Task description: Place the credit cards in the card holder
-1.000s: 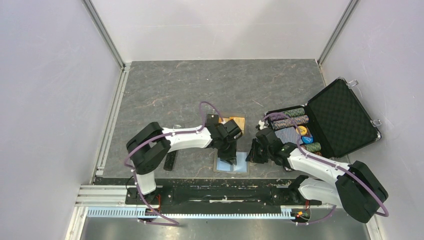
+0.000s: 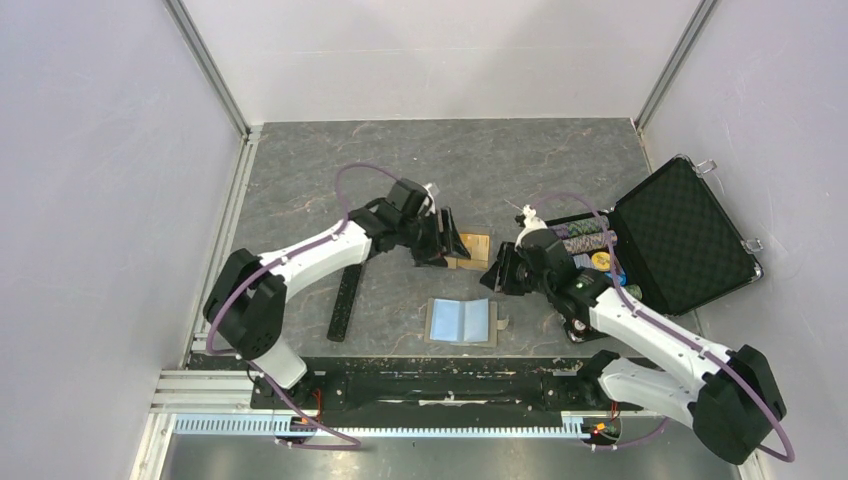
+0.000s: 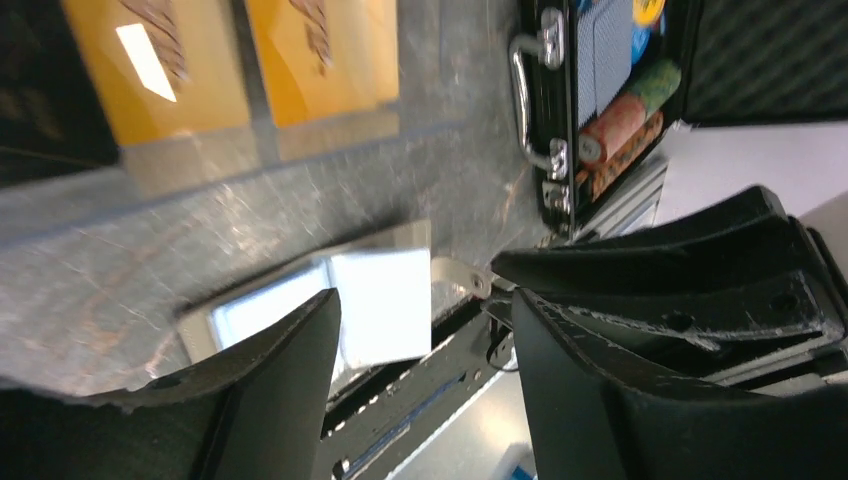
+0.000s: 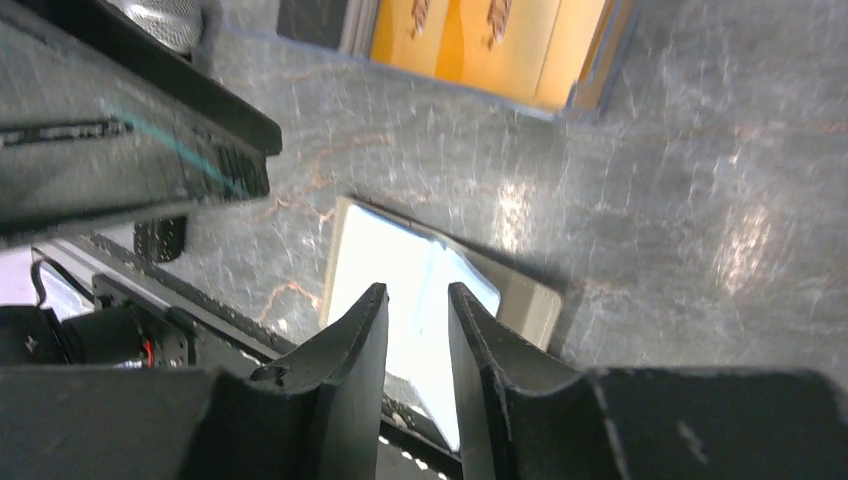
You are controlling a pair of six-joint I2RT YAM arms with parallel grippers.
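The card holder (image 2: 495, 330) lies open near the table's front edge, pale blue cards or sleeves (image 2: 463, 320) showing on both sides. Yellow cards (image 2: 475, 251) stand grouped behind it, some in a clear tray (image 3: 195, 160). Over that group my left gripper (image 2: 443, 258) hovers, open and empty, hiding part of it from above. My right gripper is behind the holder's right corner in the top view, its fingers parted with nothing between them. In the right wrist view the holder appears below those fingertips, apart from them.
An open black case (image 2: 684, 235) with rolls and small items fills the right side, partly behind the right arm. A long black object (image 2: 345, 302) lies under the left arm. The two grippers are close together. The back of the table is bare.
My left gripper has moved off the holder, backward to the yellow cards, and opened. My right gripper has left the holder's right edge, moving back and slightly left.
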